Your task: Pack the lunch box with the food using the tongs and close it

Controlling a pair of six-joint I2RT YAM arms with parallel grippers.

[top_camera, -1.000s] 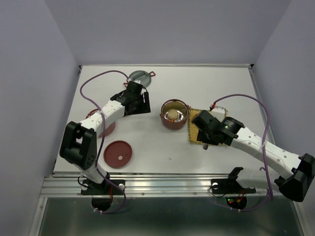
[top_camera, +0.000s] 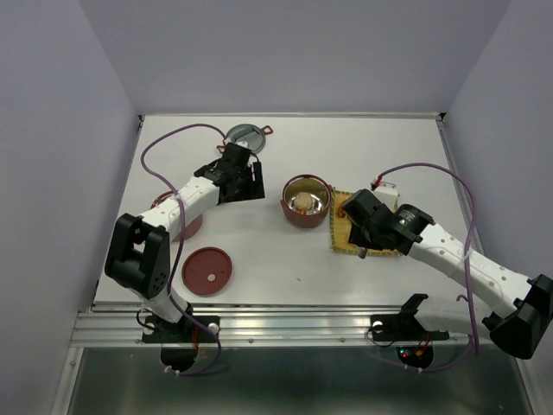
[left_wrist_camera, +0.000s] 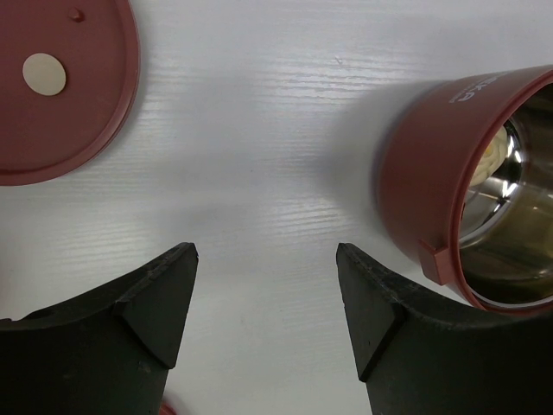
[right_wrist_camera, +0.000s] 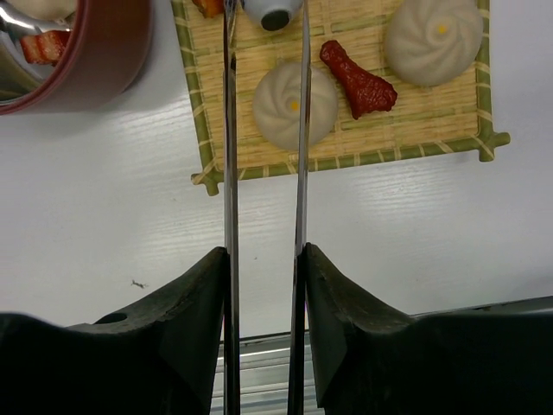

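Note:
The maroon lunch container [top_camera: 294, 216] stands mid-table, holding a pale bun [top_camera: 302, 201] and a red piece [right_wrist_camera: 43, 49]. Right of it lies the bamboo mat [right_wrist_camera: 199, 147], with two pale buns [right_wrist_camera: 285, 117] [right_wrist_camera: 432, 39], a drumstick [right_wrist_camera: 363, 91] and a grey round object [right_wrist_camera: 272, 13]. My left gripper hangs open and empty left of the container. My right gripper is over the mat, holding metal tongs, their arms apart around the grey object.
A maroon lid [top_camera: 207, 275] lies front left, another maroon piece [top_camera: 190, 226] behind it, partly under the left arm. A grey round item [top_camera: 246, 134] lies at the back. The front middle is clear.
My right arm has shifted very slightly over the mat. The left arm and the things on the table look unchanged.

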